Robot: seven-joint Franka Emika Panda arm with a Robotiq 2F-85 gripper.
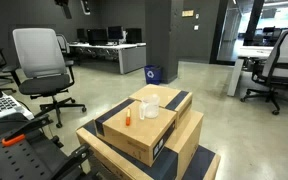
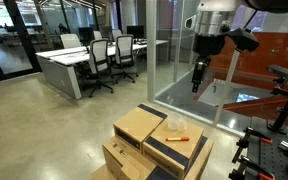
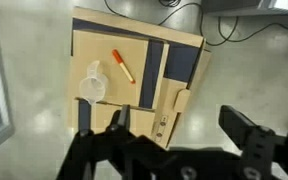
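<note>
A translucent whitish cup (image 1: 151, 102) stands on top of a cardboard box (image 1: 136, 136). Beside it lies an orange-red marker (image 1: 128, 117) with a pale end. From above, the wrist view has the cup (image 3: 93, 87) at the left of the box tops and the marker (image 3: 123, 66) slanting to its upper right. My gripper is open, its dark fingers wide apart at the bottom of that view with nothing held. In exterior view 2 the gripper (image 2: 197, 78) hangs well above the boxes, apart from both objects.
Several cardboard boxes (image 2: 144, 122) with dark tape sit together at differing heights. A dark bench (image 1: 29, 155) with equipment borders them in exterior view 1. Cables (image 3: 224, 38) run past the boxes' upper side. Open floor (image 2: 54, 130) lies beyond; office chairs (image 1: 42, 60) stand farther off.
</note>
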